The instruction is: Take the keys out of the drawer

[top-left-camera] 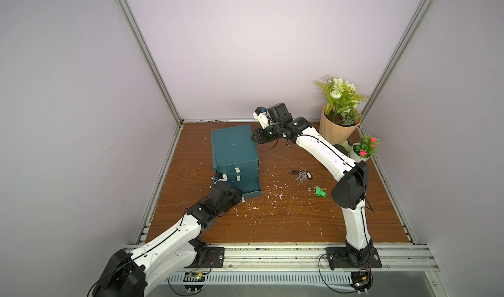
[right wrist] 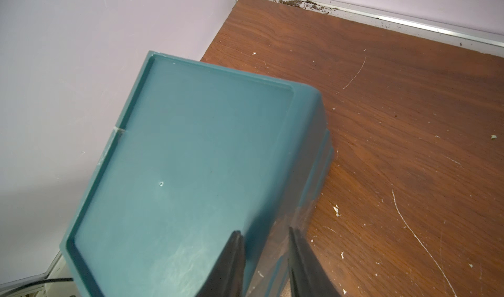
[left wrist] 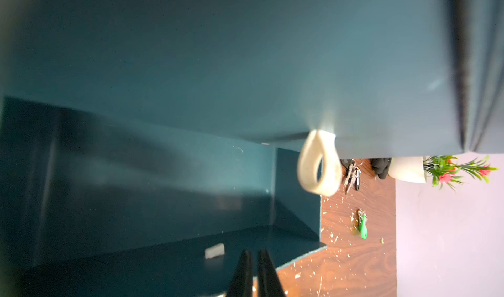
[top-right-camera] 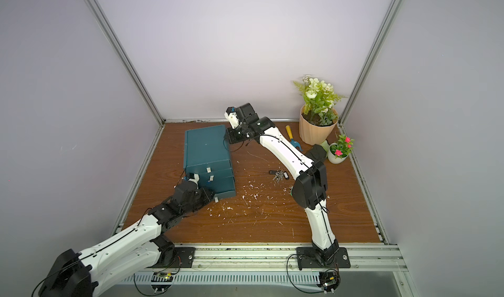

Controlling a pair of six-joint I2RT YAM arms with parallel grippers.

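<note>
A teal drawer cabinet [top-left-camera: 233, 144] stands left of centre, its bottom drawer [top-left-camera: 251, 192] pulled out; in the left wrist view the drawer interior [left wrist: 157, 186] holds no visible keys. My left gripper is shut at the drawer's front, apparently on its front pull, which is mostly hidden. My right gripper hangs part open at the cabinet's upper right edge, nothing visible between its fingers. Silver keys [top-left-camera: 303, 176] with dark fobs and a green-fobbed key set [top-left-camera: 320, 192] lie on the table right of the cabinet.
A large flowerpot [top-left-camera: 336, 131] and a small pink-flowered pot [top-right-camera: 337, 157] stand at the back right, near a yellow-handled tool [top-right-camera: 289, 133]. Paper scraps litter the middle front of the table. The back middle is mostly bare.
</note>
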